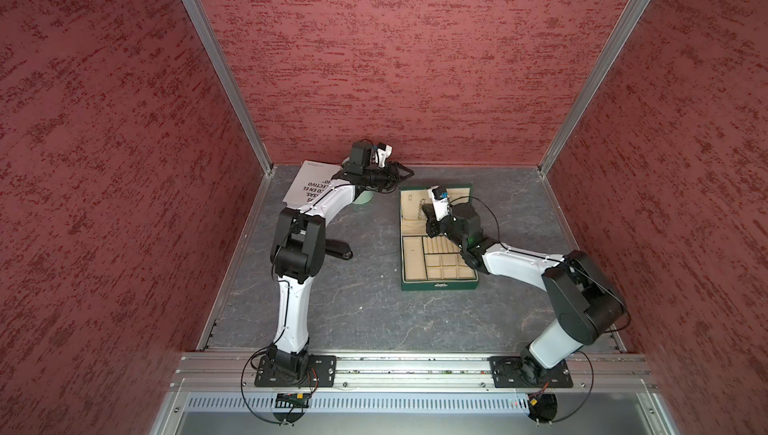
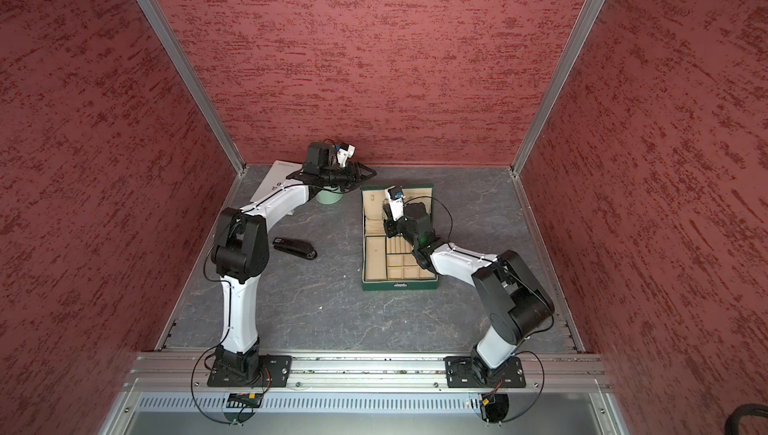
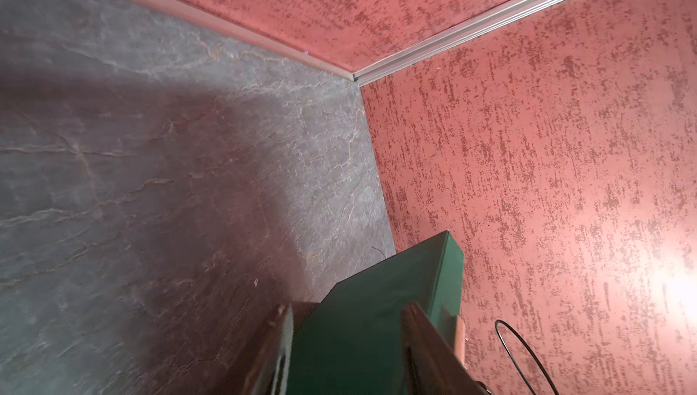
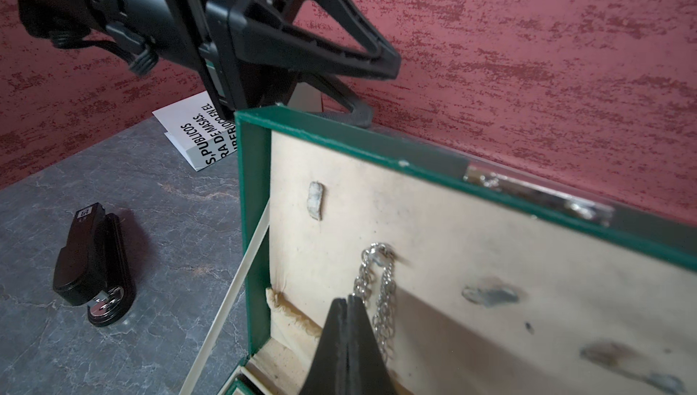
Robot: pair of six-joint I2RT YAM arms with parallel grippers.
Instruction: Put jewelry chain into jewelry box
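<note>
The green jewelry box [image 1: 439, 284] stands with its lid up. A silver chain [image 4: 383, 316] hangs in a loop from a hook on the lid's cream lining [image 4: 435, 279]. In the right wrist view my right gripper is shut, its tips in front of the chain and partly hiding it; whether they touch, I cannot tell. At the lid's back left corner, my left gripper has its fingers apart. The left wrist view shows the green back of the lid [image 3: 348, 322] beyond and between those fingers, with nothing held.
A black stapler [image 2: 295, 248] lies on the table left of the box. Behind the left arm are a white printed sheet [image 1: 308, 181] and a pale green round object [image 2: 328, 196]. Open table lies in front of the box.
</note>
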